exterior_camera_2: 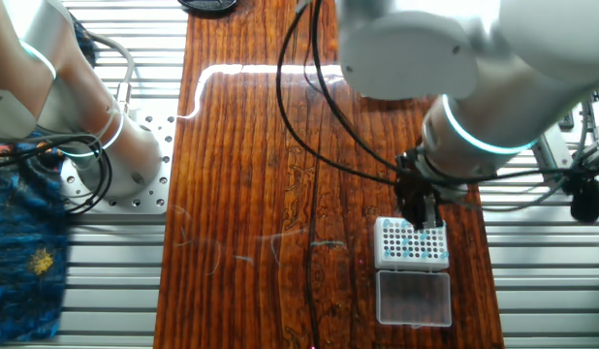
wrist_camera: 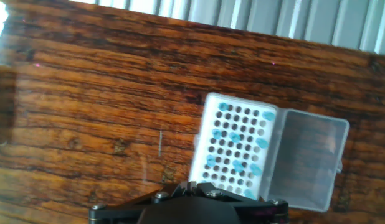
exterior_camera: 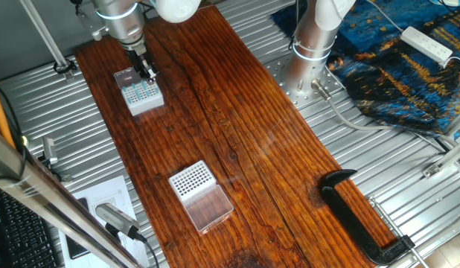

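A white rack with rows of round holes, several of them holding blue pieces, lies at the table's far end in exterior view 1. Its clear lid is folded open flat beside it. My gripper is over one edge of the rack, pointing down, and covers the rack's near corner in the wrist view. The fingers come together at the tips and look shut; nothing shows clearly between them. From the other side, the dark gripper is seen above the rack's edge. Whether the tips touch the rack cannot be told.
A second white rack, its holes looking empty, lies with its clear lid open nearer the camera. A black clamp grips the table edge. My own arm's base stands beyond the right edge. The wooden table is clear between.
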